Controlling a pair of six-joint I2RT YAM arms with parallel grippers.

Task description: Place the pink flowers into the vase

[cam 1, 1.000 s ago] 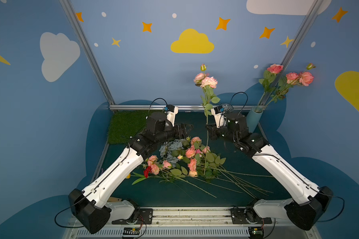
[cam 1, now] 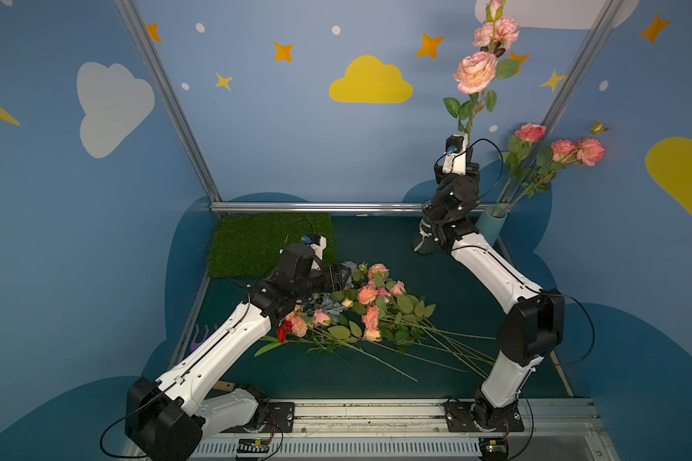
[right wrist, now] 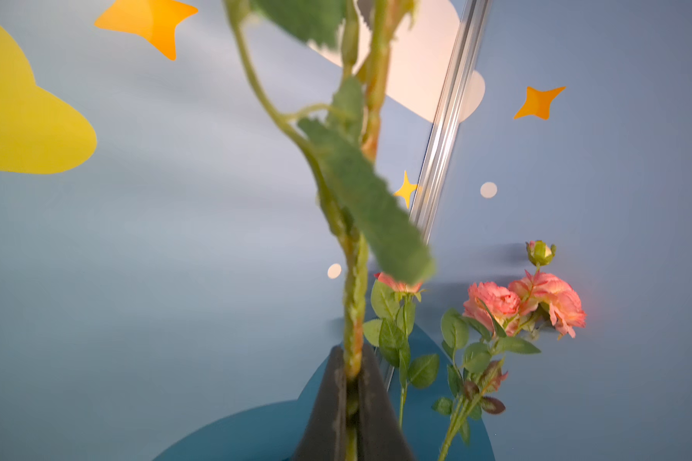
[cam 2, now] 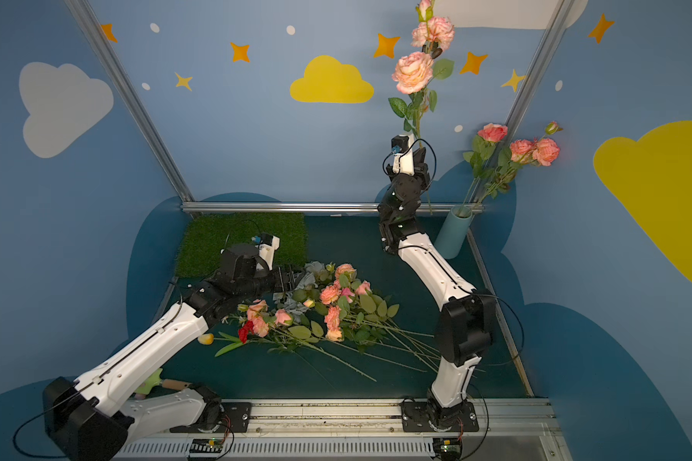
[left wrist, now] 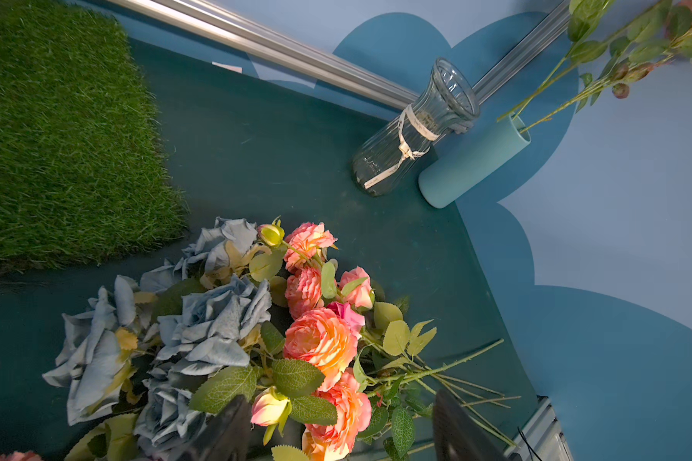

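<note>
My right gripper is shut on the green stem (right wrist: 355, 307) of a pink flower spray, whose blooms (cam 1: 476, 71) rise high against the back wall. In the left wrist view, the blue-green vase (left wrist: 475, 161) stands in the back right corner with other pink flowers in it. Beside it is a clear glass vase (left wrist: 396, 150) with a ribbon; my right arm mostly covers it in the top views. Above the pile on the table, my left gripper is open, nothing between its fingers.
Coral and pink roses (left wrist: 323, 338) with long stems and grey-blue flowers (left wrist: 207, 322) lie mid-table. A red flower (cam 1: 284, 331) is at the pile's left. Artificial grass (cam 1: 261, 242) covers the back left. Dark tabletop between grass and vases is clear.
My right arm has carried the pink spray to the right and up. My left gripper has drawn back slightly to the left and down.
</note>
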